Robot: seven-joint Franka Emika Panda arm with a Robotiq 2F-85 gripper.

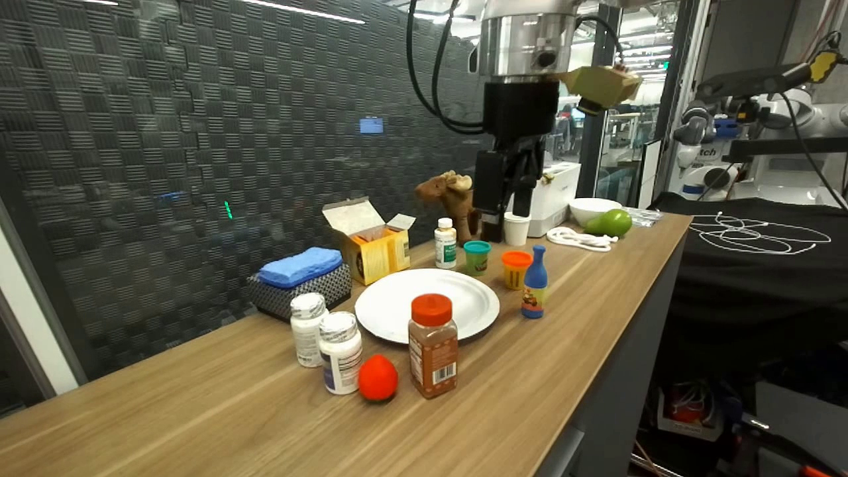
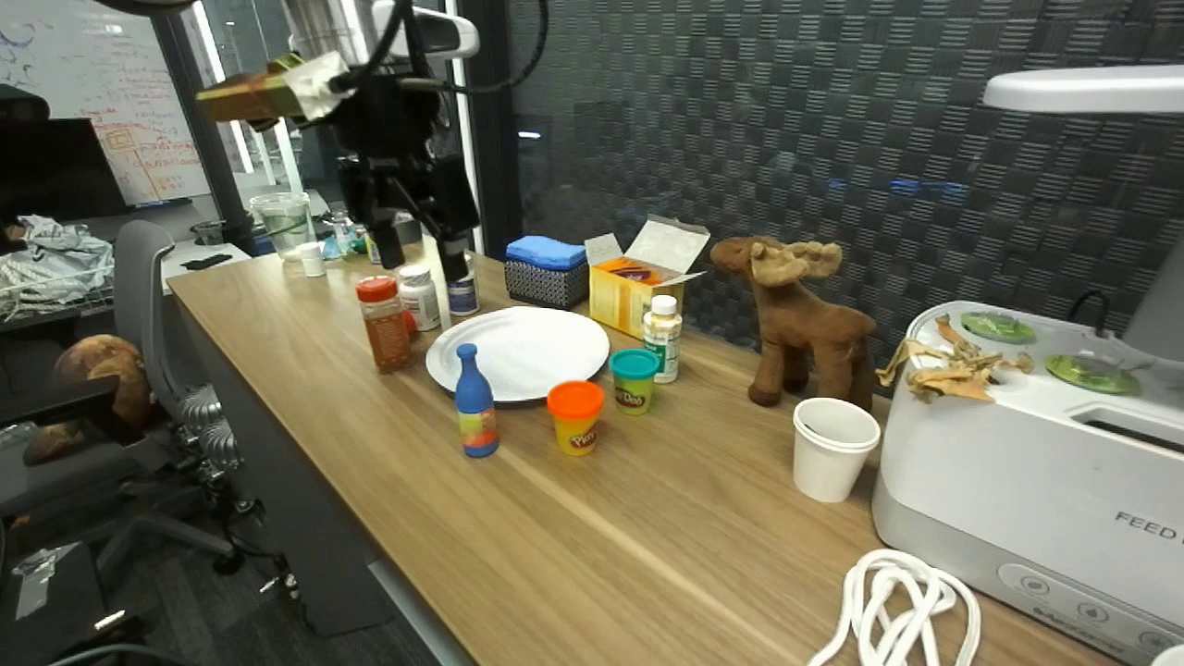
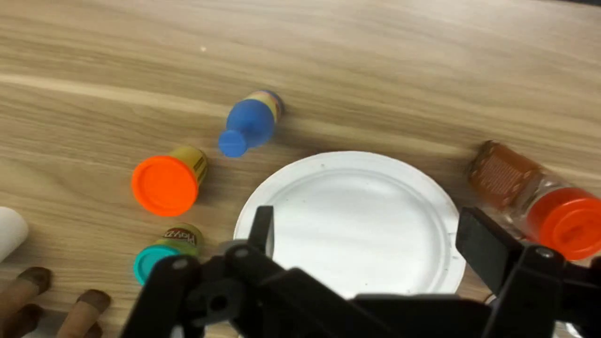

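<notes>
High over the counter hangs my gripper, its fingers wide apart with nothing between them. Below it in the wrist view is an empty white plate point(image 3: 360, 225). A blue bottle point(image 2: 474, 400) stands upright just off the plate's edge. Two small tubs are close by, one with an orange lid point(image 2: 576, 418) and one with a teal lid point(image 2: 634, 382). On the plate's other side stands a red-capped spice jar point(image 1: 433, 350). Beside that jar are a red ball-like object point(image 1: 377, 377) and two white bottles point(image 1: 340, 354).
Along the wall stand a blue cloth point(image 1: 300, 267) on a patterned box, an open yellow box point(image 1: 377, 250), a white-capped bottle point(image 2: 662, 333) and a plush moose point(image 2: 799, 322). A paper cup point(image 2: 832, 450), white cord point(image 2: 899, 605) and white appliance point(image 2: 1021, 477) are farther along. The counter's front strip is clear.
</notes>
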